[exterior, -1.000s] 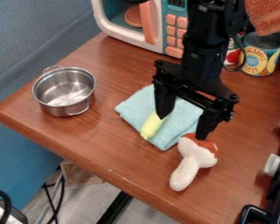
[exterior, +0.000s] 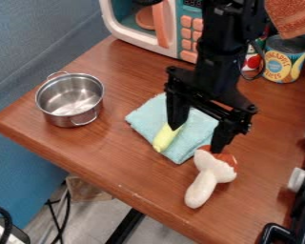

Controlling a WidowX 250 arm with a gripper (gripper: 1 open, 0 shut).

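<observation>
The black gripper (exterior: 181, 116) points down over a folded light-blue cloth (exterior: 193, 145) in the middle of the table. A yellow object (exterior: 166, 140), perhaps a corn or banana, lies on the cloth under the fingertips. Whether the fingers are closed on it is hard to tell. A white plush mushroom with a red cap (exterior: 205, 183) lies just in front of the cloth.
A steel pot (exterior: 70, 102) sits at the left. A toy microwave (exterior: 162, 29) stands at the back, with cans (exterior: 281, 62) at back right. A black appliance (exterior: 295, 210) lines the right edge. The front left of the table (exterior: 104, 157) is clear.
The gripper has shifted very slightly; the objects lie where they were.
</observation>
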